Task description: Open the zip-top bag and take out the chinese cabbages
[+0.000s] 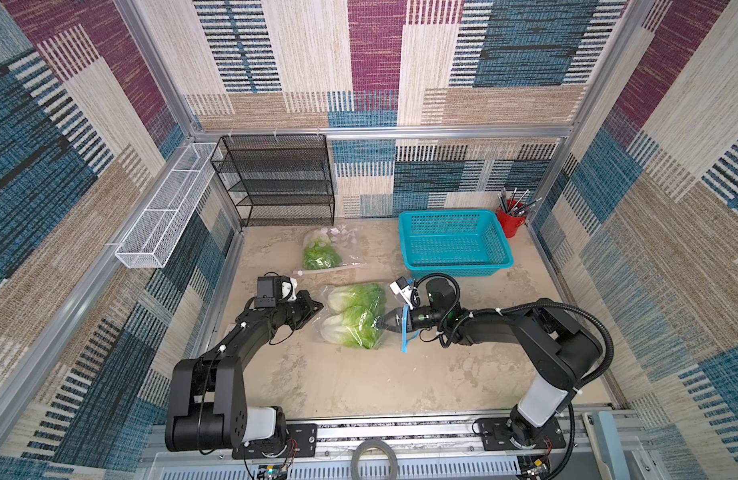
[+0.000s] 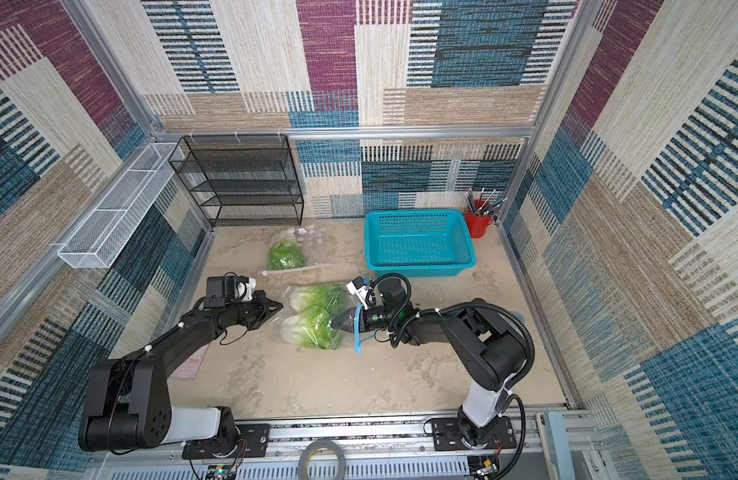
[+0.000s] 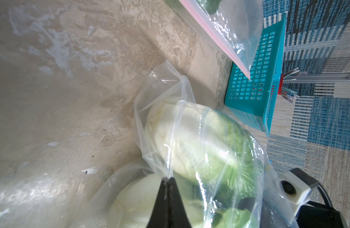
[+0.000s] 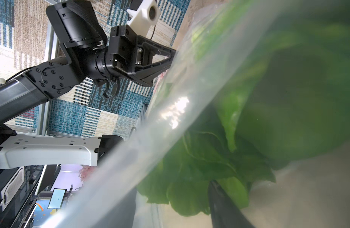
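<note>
A clear zip bag holding two pale-green Chinese cabbages lies mid-table, its blue-edged opening toward the right. My right gripper is open among the leafy ends inside the plastic, with the film crossing its view. At the bag's left end, my left gripper is shut, its tips close to the plastic over the cabbages; whether any film is between them is unclear.
A smaller bag of greens lies behind. A turquoise basket and a red holder with utensils stand at back right, a black rack at back left. The front table is clear.
</note>
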